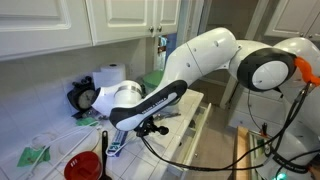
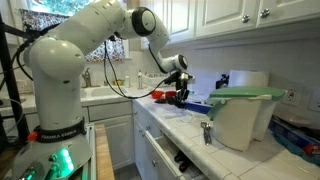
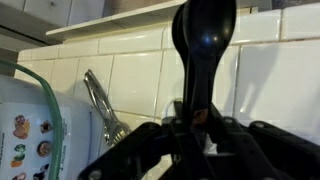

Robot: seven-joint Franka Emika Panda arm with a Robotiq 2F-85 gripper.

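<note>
In the wrist view, a long black utensil (image 3: pixel 203 42) with a rounded, spoon-like end stands up between the fingers of my gripper. The gripper is shut on it. From exterior view 1, my gripper (image 1: pixel 147 129) hangs over the white tiled counter, partly hidden by the arm, and the utensil is hard to make out. Exterior view 2 shows the gripper (image 2: pixel 181 95) small and dark, near the far part of the counter.
An open drawer (image 2: pixel 158 154) juts out along the counter's front. Silver tongs (image 3: pixel 104 102) lie beside a white container (image 3: pixel 78 126) with a green rim. A red pot (image 1: pixel 83 166) and a dish rack (image 1: pixel 68 144) stand at the left. Bare tiles (image 3: pixel 135 82) show between.
</note>
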